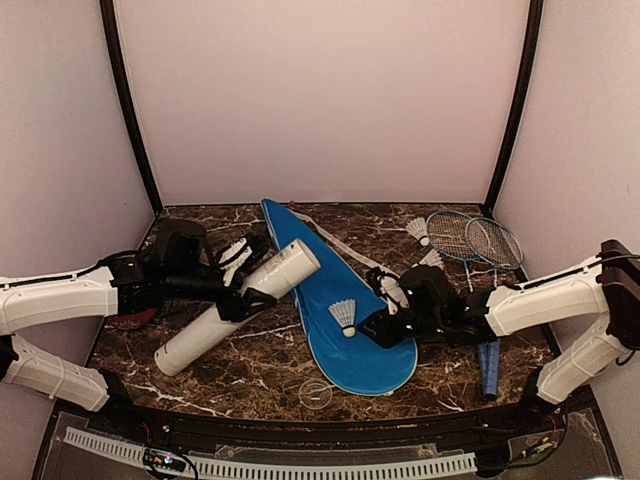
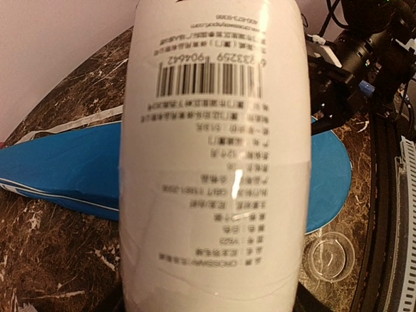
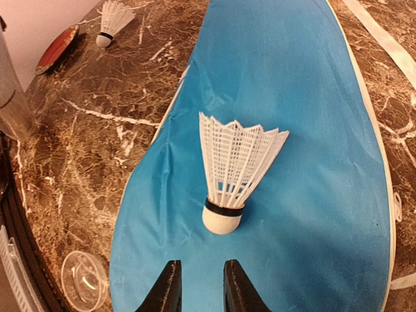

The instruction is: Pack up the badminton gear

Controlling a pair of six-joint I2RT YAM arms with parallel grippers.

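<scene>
A long white shuttlecock tube slants over the table, with my left gripper shut on it; its printed side fills the left wrist view. The blue racket bag lies flat in the middle. A shuttlecock rests on the bag, just ahead of my right gripper, whose two dark fingertips are apart, with only blue fabric visible between them; whether they grip the fabric is unclear. Two rackets lie at the right, with more shuttlecocks beside them.
A clear plastic lid lies near the front edge, left of the bag's rounded end. A red round object sits at the far left. The back strip of table holds the bag's strap.
</scene>
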